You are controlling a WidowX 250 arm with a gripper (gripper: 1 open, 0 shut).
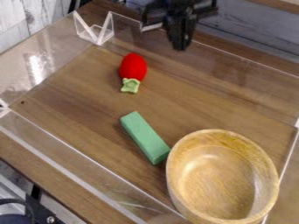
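My dark gripper [177, 26] is blurred at the top centre, above and right of a red object [133, 67] with a pale green piece [131, 86] at its lower end, lying on the wooden surface. The gripper is apart from it and looks shut, with nothing visible between its fingers.
A green block [145, 137] lies in the lower middle, left of a large tan bowl [222, 140] at bottom right. A clear open holder [93, 28] stands at top left. Clear low walls border the wooden surface; its centre right is free.
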